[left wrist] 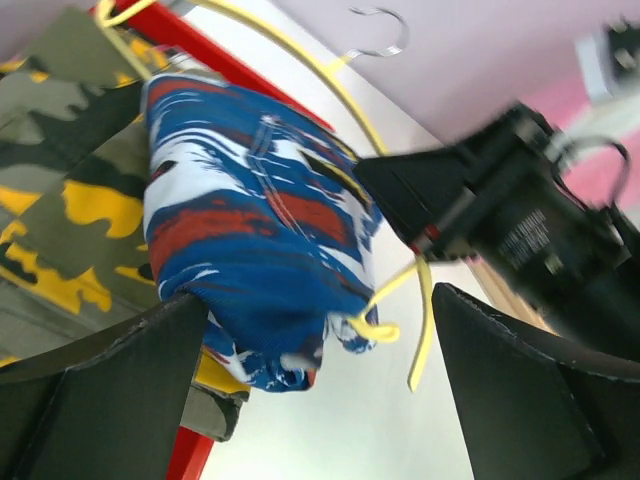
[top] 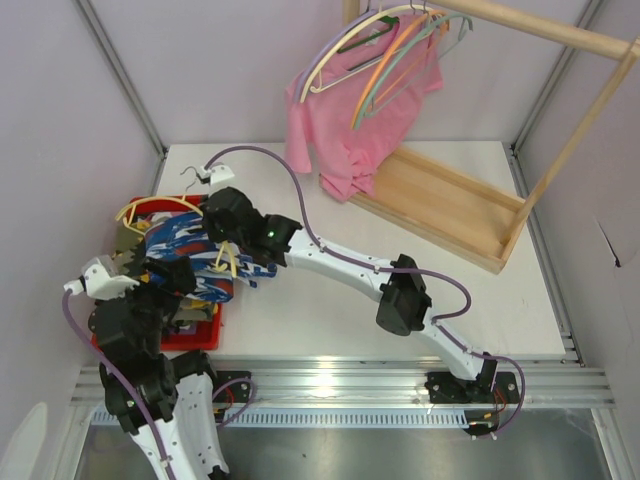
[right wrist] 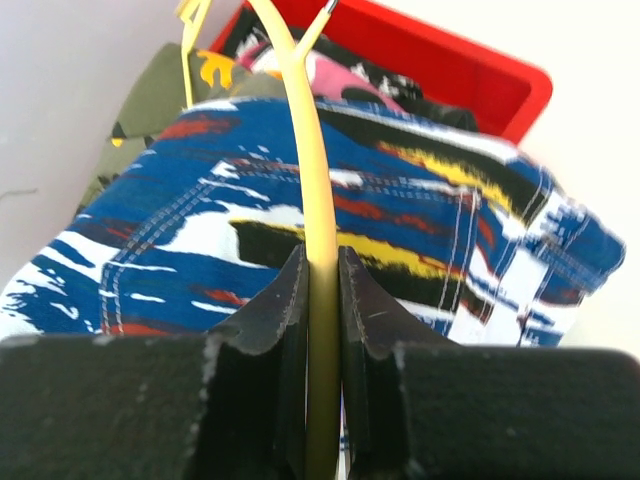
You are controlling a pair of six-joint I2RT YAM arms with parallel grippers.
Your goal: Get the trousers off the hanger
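In the top view, blue patterned trousers (top: 180, 245) lie over the red bin (top: 205, 335) at left, with a yellow hanger (top: 160, 200) across them. My right gripper is shut on the hanger's yellow bar, which runs above the trousers in the right wrist view. My left gripper stands open over the bin, with the trousers (left wrist: 250, 210) between and beyond its fingers in the left wrist view. Whether they still hang on the hanger's bar is unclear.
A wooden rack (top: 590, 45) with several hangers and a pink shirt (top: 340, 150) stands at the back right, on a wooden base. The white table's middle and front are clear, apart from the right arm across it.
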